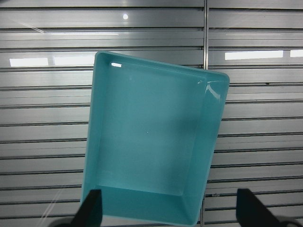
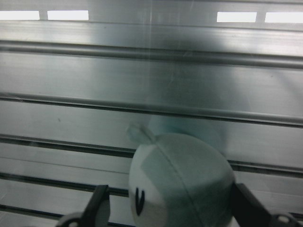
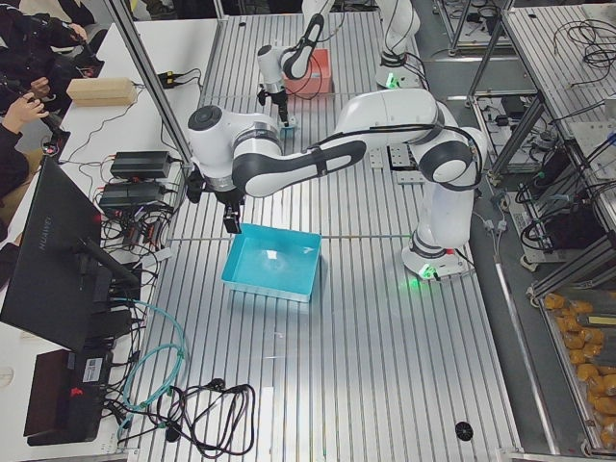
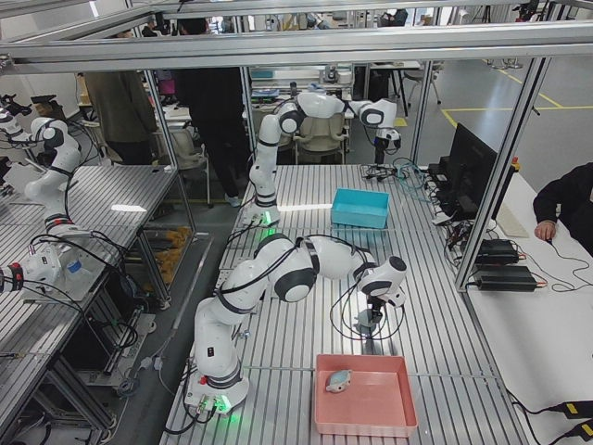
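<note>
My left gripper (image 3: 231, 221) hangs open above the teal bin (image 3: 272, 260) (image 1: 142, 132), which is empty. My right gripper (image 4: 372, 311) is low over the slatted table, open around a pale grey-green plush toy (image 2: 180, 179) with a stitched dark mark. The toy is near or against one finger, with space beside the other.
A pink bin (image 4: 366, 417) holds a small plush item (image 4: 338, 380) at the right arm's end. A monitor (image 3: 58, 260), power boxes and coiled cables (image 3: 212, 423) line one side. Bare slatted table surrounds the teal bin.
</note>
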